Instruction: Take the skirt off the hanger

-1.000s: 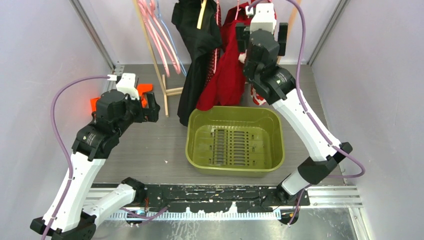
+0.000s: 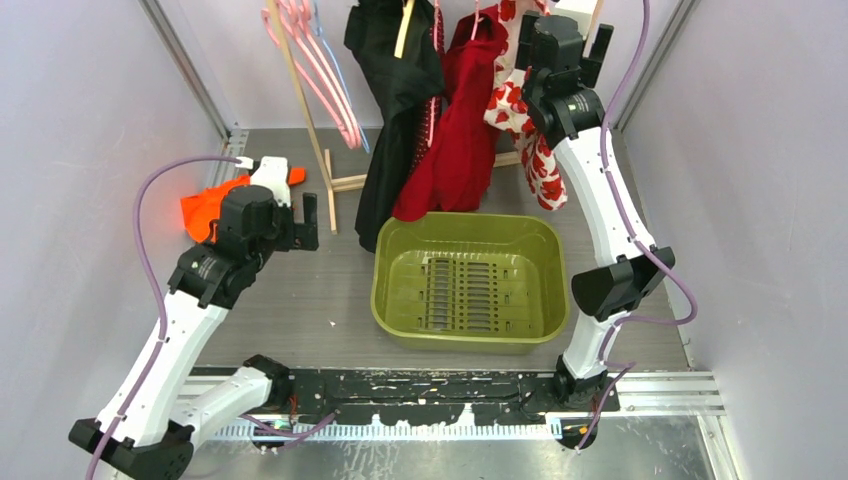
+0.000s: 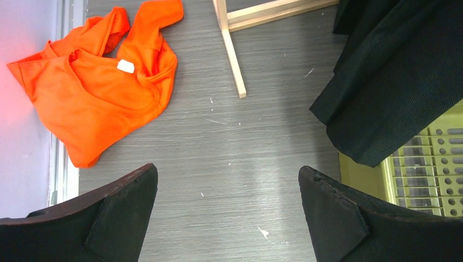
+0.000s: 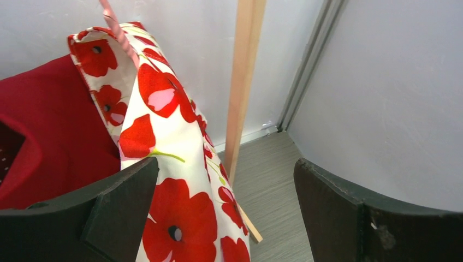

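A white skirt with red poppies (image 2: 537,160) hangs on a pink hanger (image 4: 123,38) at the right end of the rack, beside a red garment (image 2: 450,160). My right gripper (image 2: 564,55) is up at that skirt, open; in its wrist view the printed fabric lies between and beyond the fingers. A black garment (image 2: 385,130) hangs further left. My left gripper (image 2: 298,222) is open and empty over the floor, left of the black garment.
A green basket (image 2: 470,340) sits on the floor below the clothes. Orange cloth (image 3: 98,103) lies at the left wall. Empty pink hangers (image 2: 320,70) hang on the left of the wooden rack (image 3: 235,65). Walls bound both sides.
My right arm has moved up and to the right along the hanging clothes, uncovering more of the poppy skirt. My left arm has shifted slightly right and down in the top view.
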